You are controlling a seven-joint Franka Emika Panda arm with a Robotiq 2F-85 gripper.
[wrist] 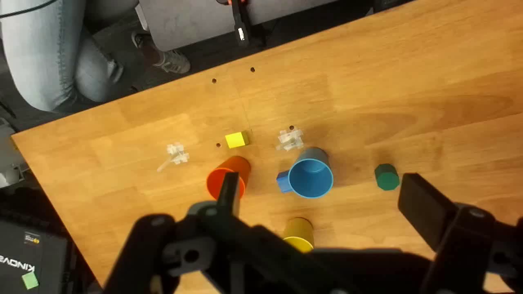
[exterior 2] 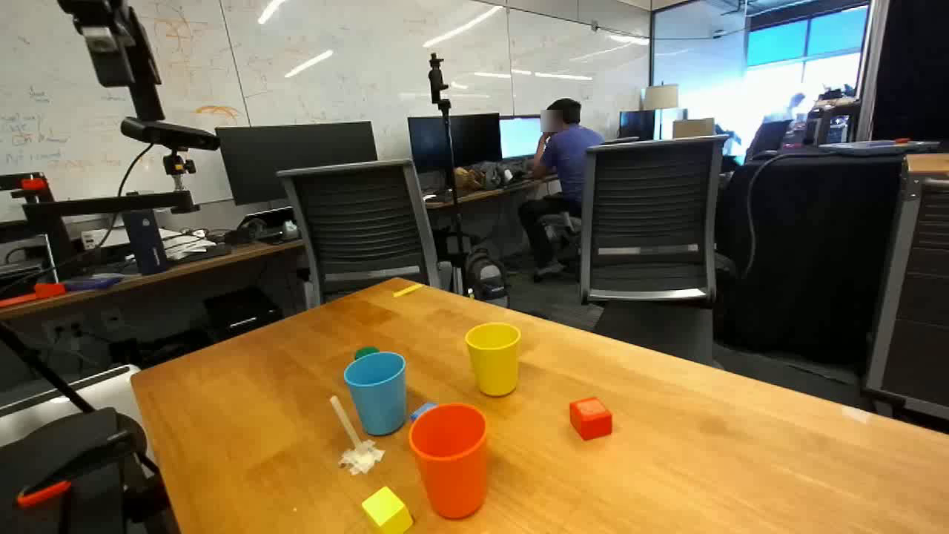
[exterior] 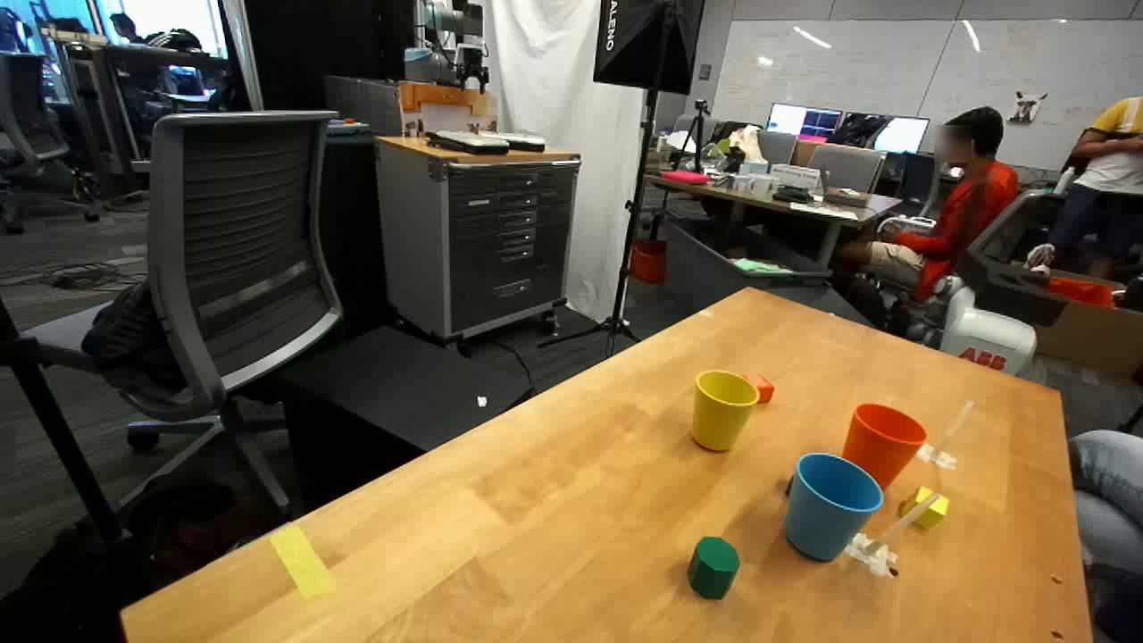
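My gripper stands open above the table, its fingers wide apart and nothing held between them. Beneath it in the wrist view are the blue cup (wrist: pixel 311 176), upright, and a blue block (wrist: pixel 284 181) beside it. An orange cup (wrist: pixel 223 179) is partly covered by the left finger; a yellow cup (wrist: pixel 299 233) is partly hidden by the gripper body. The green block (wrist: pixel 387 177) lies near the right finger, and a yellow block (wrist: pixel 237 139) sits beyond the orange cup. The red block (exterior 2: pixel 591 418) rests apart from the cups in exterior view 2, hidden in the wrist view.
Two taped patches with pale sticks, one patch (wrist: pixel 290 139) near the blue cup and another patch (wrist: pixel 177 153) farther left, stick to the wooden table (wrist: pixel 441 63). A seated person's legs (wrist: pixel 46 54) are past its edge. Yellow tape (exterior: pixel 303 561) marks one bare end.
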